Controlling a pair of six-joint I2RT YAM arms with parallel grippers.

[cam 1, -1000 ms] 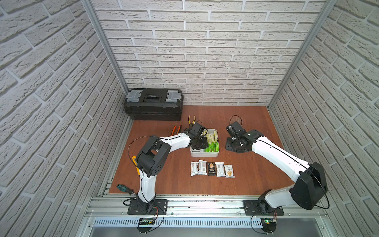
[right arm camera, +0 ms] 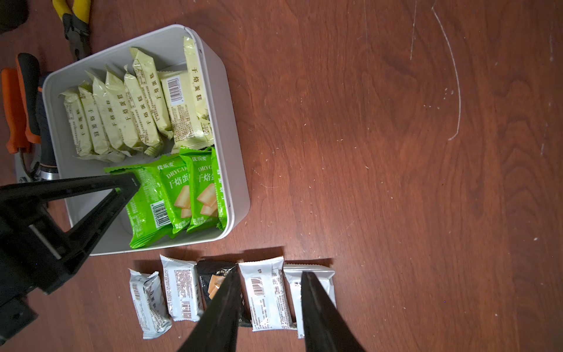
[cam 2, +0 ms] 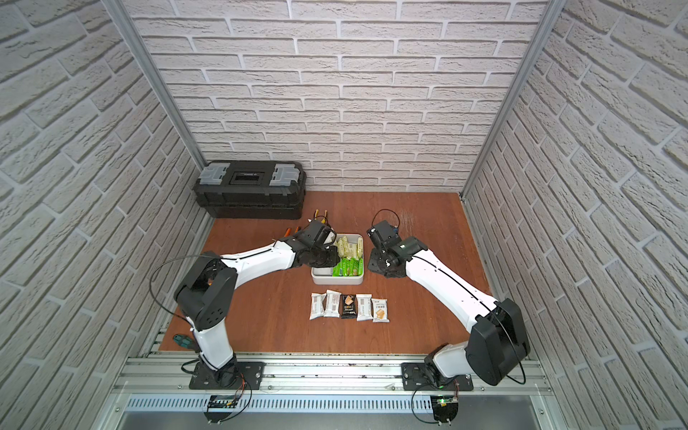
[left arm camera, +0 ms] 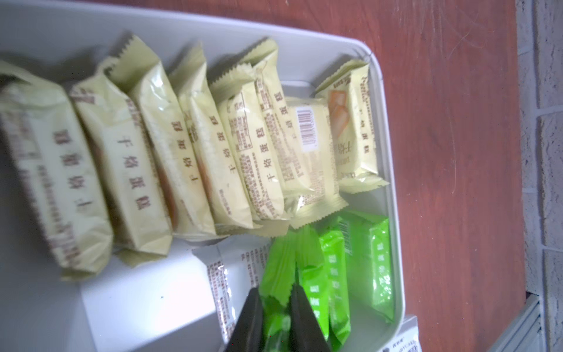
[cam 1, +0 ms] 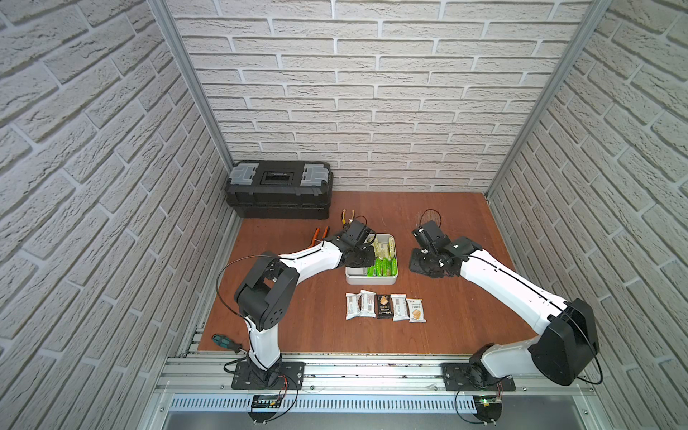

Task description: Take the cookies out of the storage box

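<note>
The white storage box holds several cream cookie packs [left arm camera: 193, 152] at the back and green packs at the front, plus a white pack visible in the left wrist view. My left gripper is shut on a green pack [left arm camera: 278, 270] inside the box. My right gripper stands part open, high to the right of the box, its fingers appearing over the row of packs on the table with nothing visibly held. Several packs in white and black wrappers [right arm camera: 264, 293] lie in front of the box.
A black toolbox [cam 1: 279, 193] stands at the back left. Pliers [right arm camera: 79, 23] and orange-handled tools [right arm camera: 14, 105] lie left of and behind the box. The table's right side [right arm camera: 410, 176] is clear.
The left arm has risen slightly, its elbow shifting left, with the gripper still at the box. The right arm has moved only slightly.
</note>
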